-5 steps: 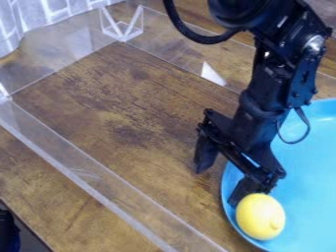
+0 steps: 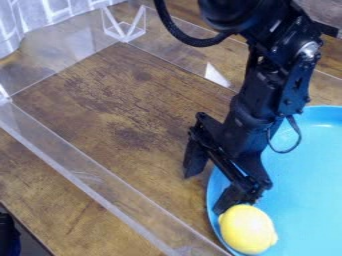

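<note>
A black robot gripper [image 2: 214, 175] hangs over the left rim of a blue plate [image 2: 301, 180], its fingers spread open. One finger reaches down to the yellow lemon [image 2: 249, 229] at the plate's lower left, touching it or just above it; the other is farther back, by the wooden surface. Nothing shows held between the fingers.
Clear acrylic walls [image 2: 80, 180] run along the left and back of the wooden board [image 2: 107, 110]. The board left of the gripper is bare. A white patterned cloth [image 2: 27, 20] lies at the top left.
The arm has shifted slightly left and down compared with about a second ago. The lemon and plate also sit a little farther left than one second ago.
</note>
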